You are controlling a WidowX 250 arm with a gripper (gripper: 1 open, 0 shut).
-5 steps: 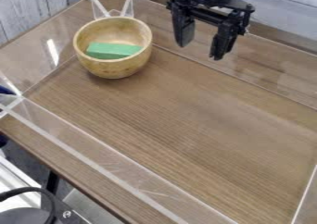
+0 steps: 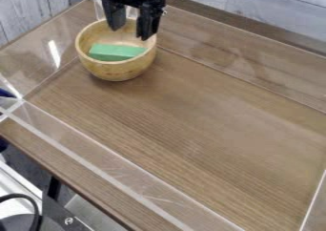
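A tan round bowl (image 2: 117, 67) sits at the upper left with a green block (image 2: 117, 52) lying inside it. My black gripper (image 2: 129, 21) hangs over the back part of the bowl with its fingers open, above and behind the green block. I cannot tell its exact height over the bowl.
The wooden table (image 2: 204, 130) is bare across the middle and right. A dark cable (image 2: 30, 202) lies at the lower left, outside the table's edge.
My gripper has moved left from the upper middle-right of the table to over the bowl. The bowl and green block look unmoved.
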